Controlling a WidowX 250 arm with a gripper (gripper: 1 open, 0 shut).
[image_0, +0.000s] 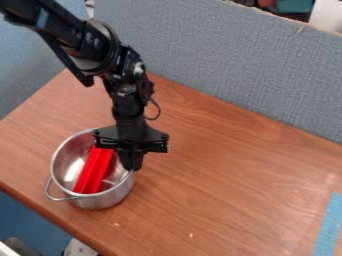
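A metal pot (98, 198) with a wire handle stands at the lower left of the wooden table, with a long red object (92, 170) lying inside it. The black arm's gripper (130, 163) is down at the pot's right rim, partly over the inside. Its fingers look shut; whether they touch the rim or the pot's inner wall cannot be seen clearly.
Bare wooden table (241, 190) fills the middle and right. Padded grey walls border the back and left. A light blue strip (327, 225) lies at the right edge.
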